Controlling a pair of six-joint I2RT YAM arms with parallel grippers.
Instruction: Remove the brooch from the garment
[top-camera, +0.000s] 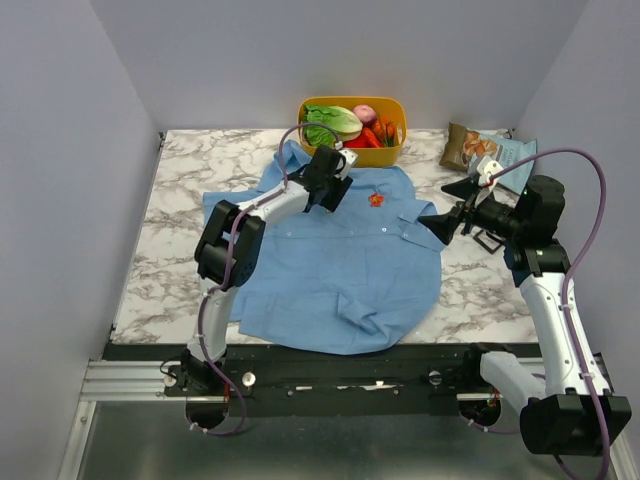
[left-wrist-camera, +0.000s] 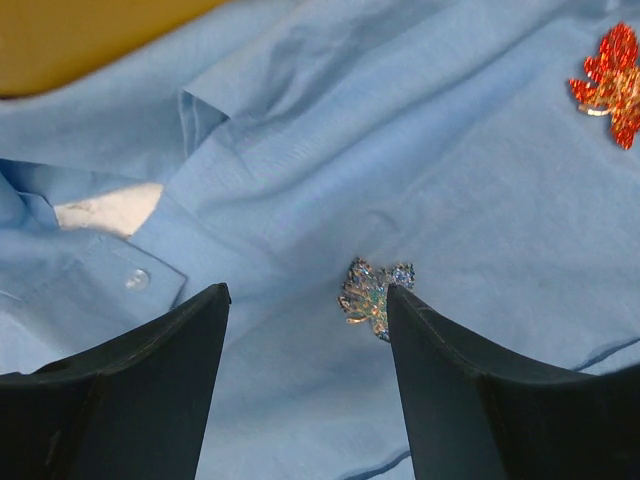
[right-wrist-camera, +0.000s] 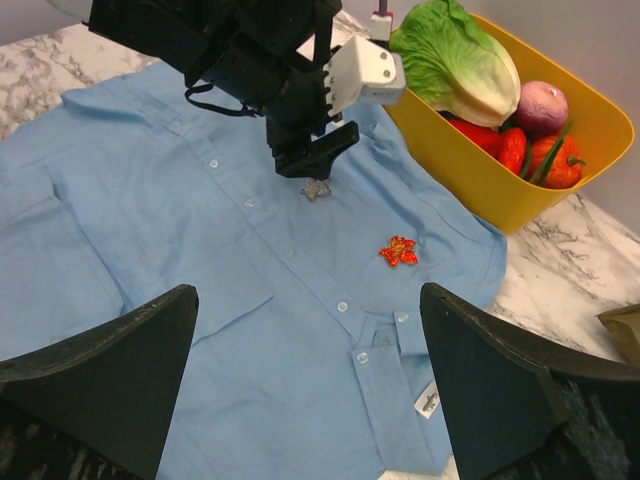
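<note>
A blue garment (top-camera: 320, 280) lies spread on the marble table. A silver sparkly brooch (left-wrist-camera: 370, 295) is on it, just beyond the right finger of my left gripper, which hangs part open and empty low over it. In the top view this gripper covers most of that brooch; in the right wrist view the brooch (right-wrist-camera: 316, 189) shows just below it. An orange-red brooch (top-camera: 376, 199) (left-wrist-camera: 612, 85) (right-wrist-camera: 398, 251) lies to the right. My right gripper (top-camera: 450, 205) stands open and empty above the garment's right edge.
A yellow bin (top-camera: 352, 156) of vegetables stands behind the garment. Snack bags (top-camera: 460, 145) and some dark items lie at the right. Bare marble (top-camera: 160, 240) shows at the left and right.
</note>
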